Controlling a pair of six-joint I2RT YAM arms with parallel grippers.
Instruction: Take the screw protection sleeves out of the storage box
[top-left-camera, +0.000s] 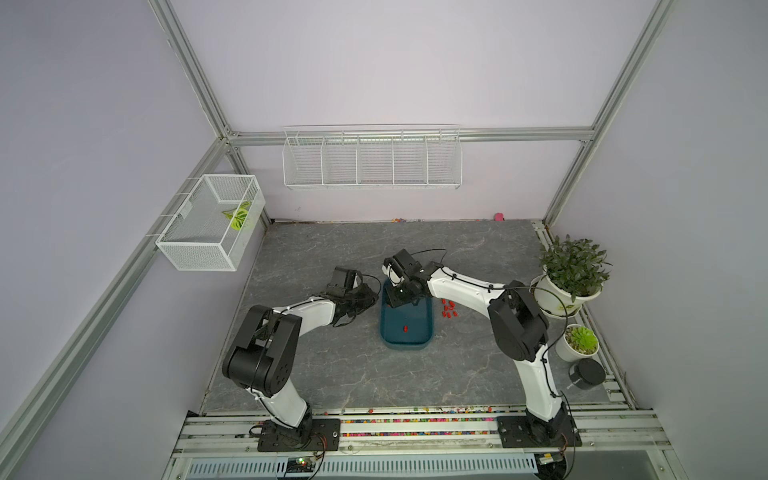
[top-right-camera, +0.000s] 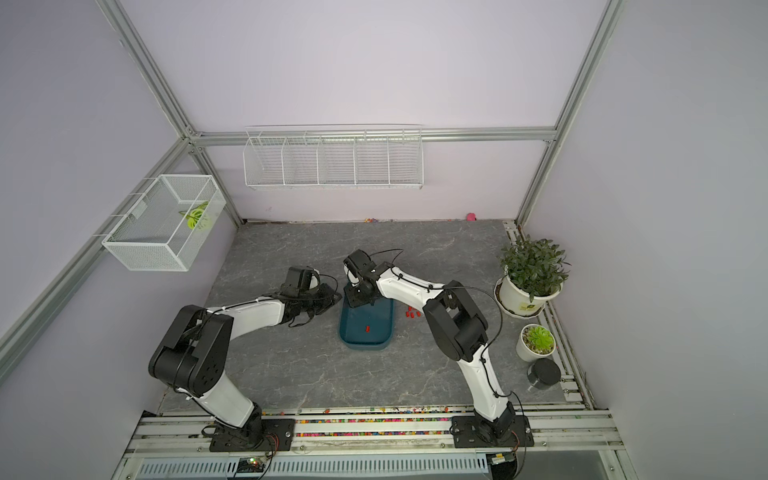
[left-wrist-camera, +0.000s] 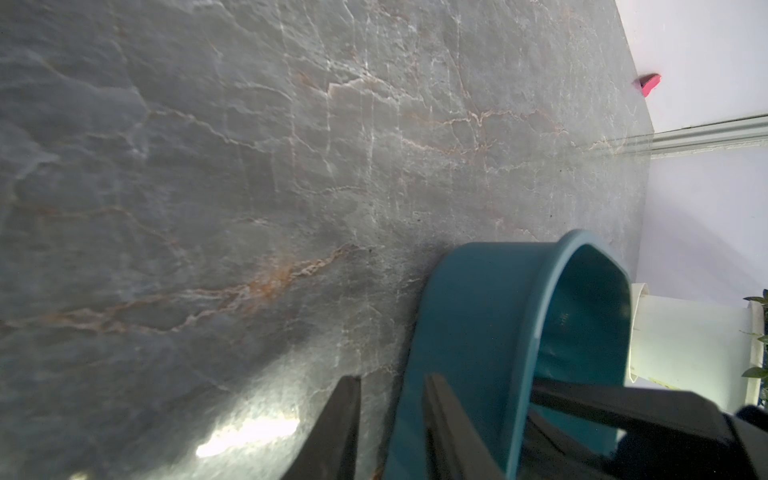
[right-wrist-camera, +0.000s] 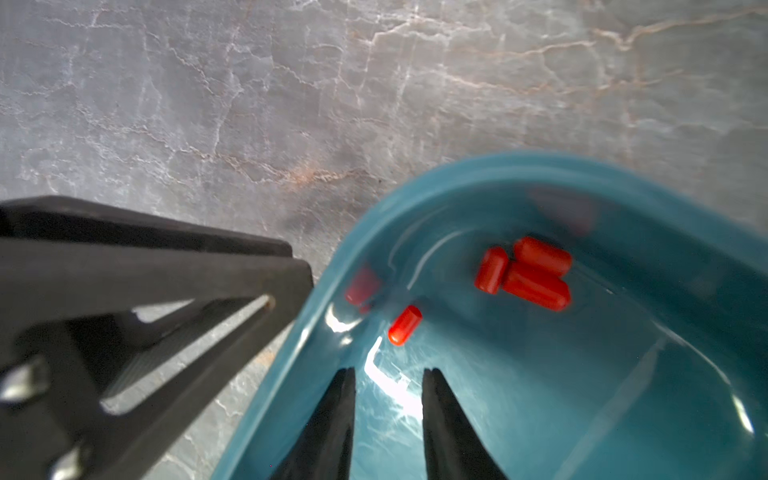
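A teal storage box (top-left-camera: 407, 346) stands in the middle of the table. In the right wrist view, a lone red sleeve (right-wrist-camera: 405, 325) lies inside near the wall, and three more red sleeves (right-wrist-camera: 537, 285) sit clustered in the far corner. One further sleeve (top-left-camera: 405, 329) is near the box's front in the top left view. My right gripper is over the box, open and empty, its tips near the lone sleeve. Just outside the box's left wall is my left gripper, its fingertips apart with nothing between them.
Several red sleeves (top-left-camera: 449, 308) lie on the table right of the box. Plant pots (top-left-camera: 560, 297) and a dark cup (top-left-camera: 587, 373) line the right edge. Free table lies in front of the box. The two grippers are close together.
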